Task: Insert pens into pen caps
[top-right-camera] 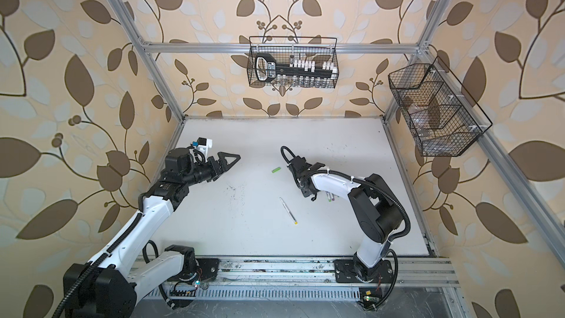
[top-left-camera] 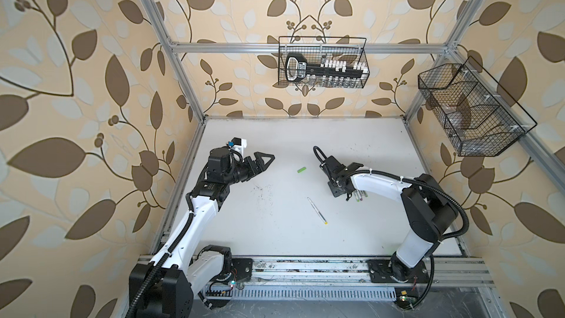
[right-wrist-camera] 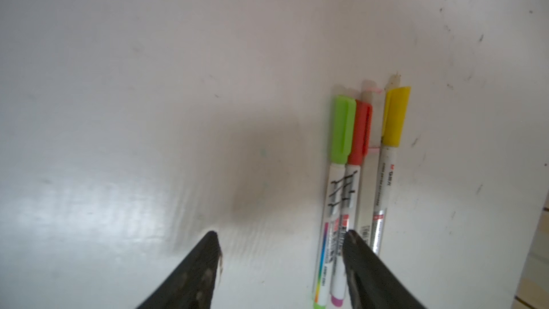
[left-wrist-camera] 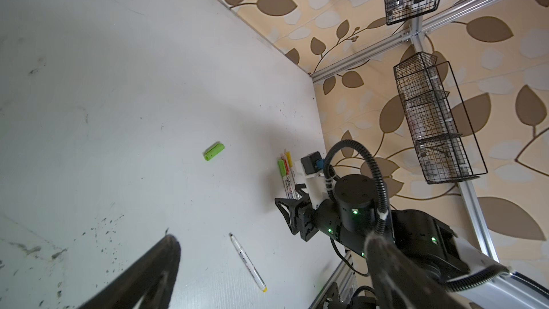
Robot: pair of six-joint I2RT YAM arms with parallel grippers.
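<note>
A loose green cap (top-left-camera: 302,169) (left-wrist-camera: 214,150) lies mid-table. Nearer the front edge is an uncapped white pen (top-left-camera: 317,210) (left-wrist-camera: 247,262), its dark tip pointing away and its yellow end toward the front. My right gripper hovers over the table, fingers apart and nothing between them. Beside its right finger lie a green-capped pen (right-wrist-camera: 335,194), a red-capped pen (right-wrist-camera: 355,166) and a yellow-capped pen (right-wrist-camera: 389,166). A pale strip (right-wrist-camera: 370,171) sits between the red and yellow ones; cannot tell what it is. My left gripper stands open and empty at the left.
Two wire baskets hang above the table, one at the back (top-left-camera: 323,76) and one at the right (top-left-camera: 470,112). The table (top-left-camera: 282,135) is bare behind the cap and at the front left.
</note>
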